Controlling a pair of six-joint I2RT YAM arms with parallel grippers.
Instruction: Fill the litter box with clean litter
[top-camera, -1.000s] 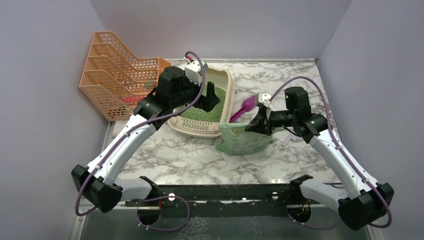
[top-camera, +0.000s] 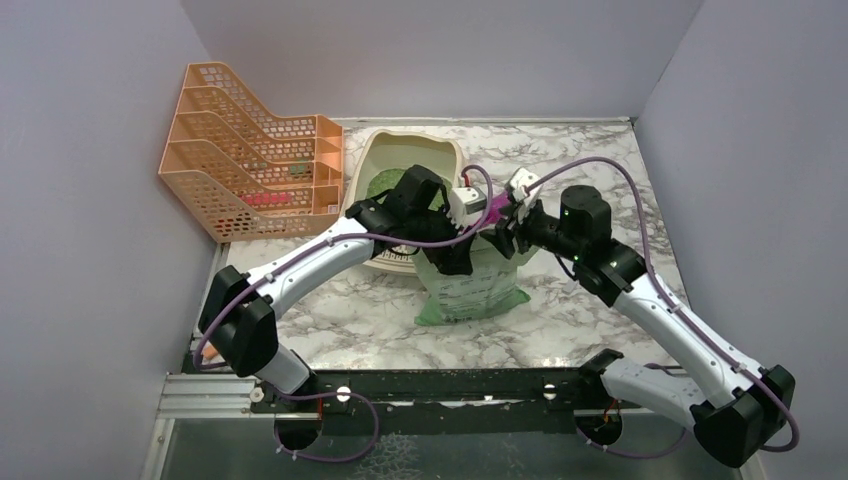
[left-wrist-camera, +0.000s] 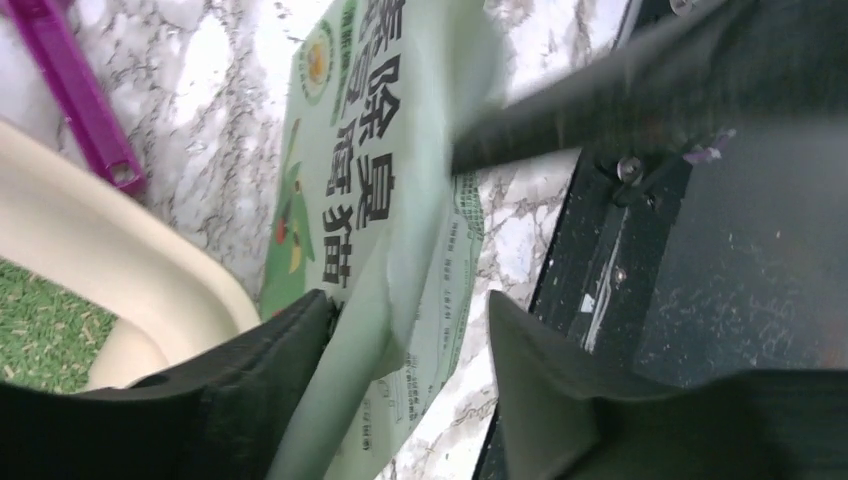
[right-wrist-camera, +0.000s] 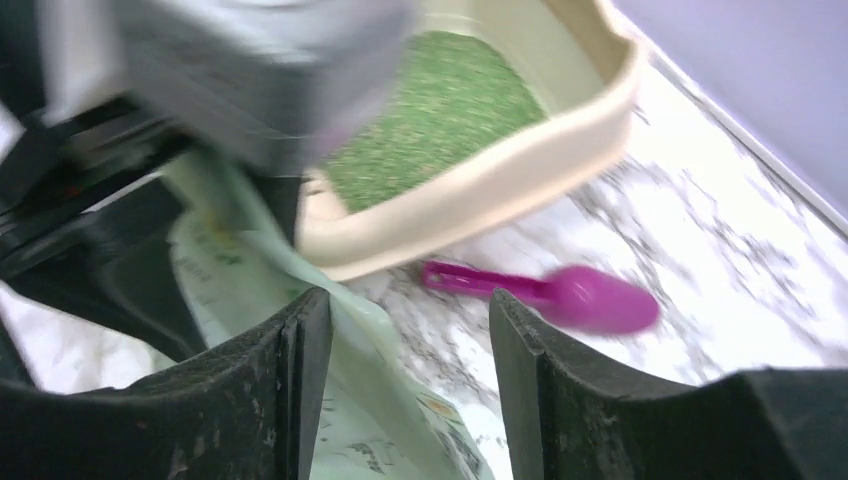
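Note:
The green litter bag (top-camera: 478, 292) stands on the marble table in front of the litter box, its top under both hands. My left gripper (top-camera: 456, 264) is at the bag's upper left, its fingers apart. In the left wrist view the bag (left-wrist-camera: 385, 170) has its edge running between the fingers, close to one finger (left-wrist-camera: 300, 345). My right gripper (top-camera: 503, 240) is at the upper right, fingers apart; in its wrist view the bag's edge (right-wrist-camera: 355, 320) lies beside one finger (right-wrist-camera: 312, 350). The cream litter box (top-camera: 455, 155) has a green, grass-like floor.
A purple scoop (right-wrist-camera: 600, 300) lies on the table beside the litter box. An orange slatted rack (top-camera: 250, 150) stands at the back left. Grey walls close in both sides; the table's right part (top-camera: 575, 330) is clear.
My left gripper has come down and right, from over the litter box to the bag top. The right one moved slightly left. The bag shifted left and down earlier.

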